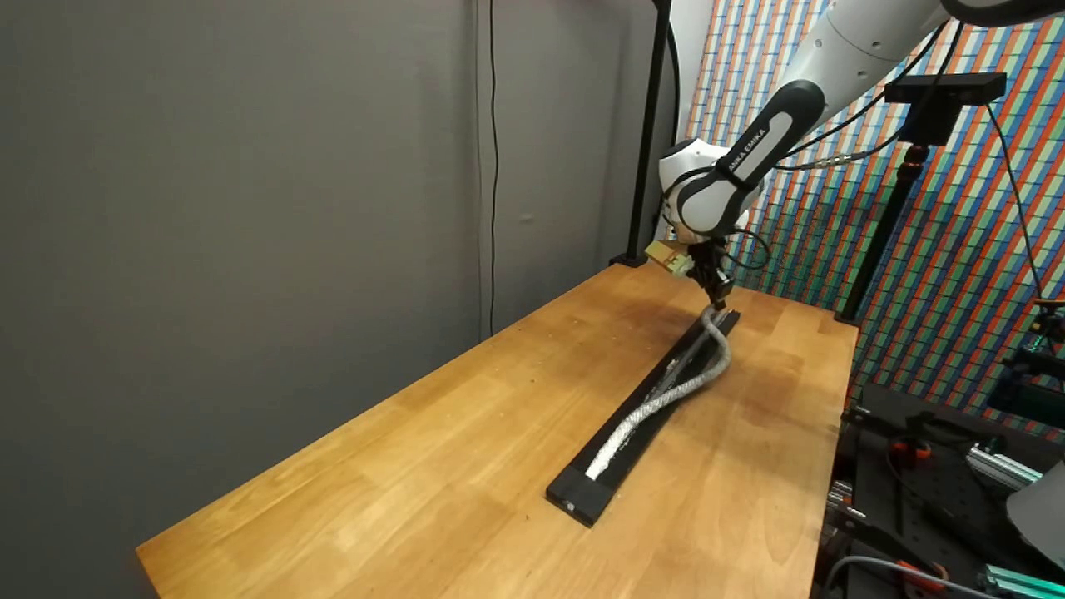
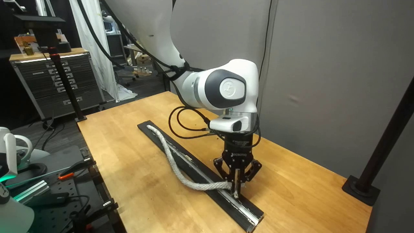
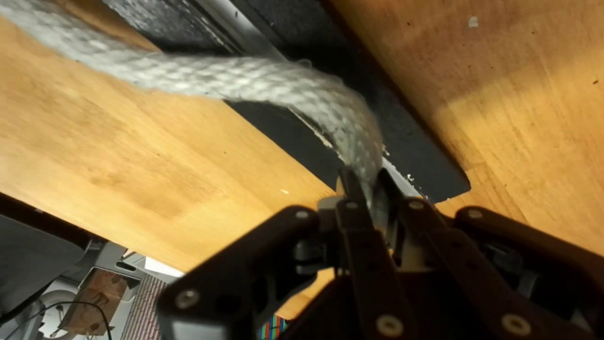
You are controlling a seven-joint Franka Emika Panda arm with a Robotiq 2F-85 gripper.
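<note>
A grey-white braided rope [image 1: 651, 404] runs along a long black bar [image 2: 192, 161] that has a pale groove down its middle. One rope end lies on the bar near its end; from there the rope [image 2: 173, 165] bows out sideways over the wood. My gripper [image 2: 235, 190] points down over the other part of the bar, shut on the rope. In the wrist view the rope [image 3: 334, 102] curves down between the dark fingers of the gripper. How far the held end sits from the groove is hard to tell.
The wooden table [image 1: 399, 479] is otherwise clear around the bar. A black post [image 2: 364, 180] stands at one table corner, and a camera stand [image 1: 884, 240] rises behind the table's end. Grey wall panels [image 1: 299, 200] border one long side.
</note>
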